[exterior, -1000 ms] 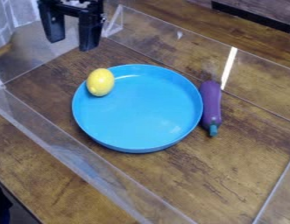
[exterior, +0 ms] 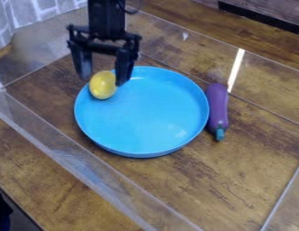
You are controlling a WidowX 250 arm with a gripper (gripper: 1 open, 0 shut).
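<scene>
The dark gripper [exterior: 106,52] reaches down from the top, open, its fingers on either side of and just above a small yellow oval object [exterior: 103,86]. That object lies on the left part of a blue plate [exterior: 152,122]. A purple eggplant-like object [exterior: 218,108] with a teal end lies on the wooden table just right of the plate.
Bare wooden table [exterior: 224,180] surrounds the plate in the lower and right parts of the view. A clear, glossy strip runs diagonally along the left side.
The gripper has moved down from the top edge toward the yellow object. The plate, yellow object and purple object look unmoved.
</scene>
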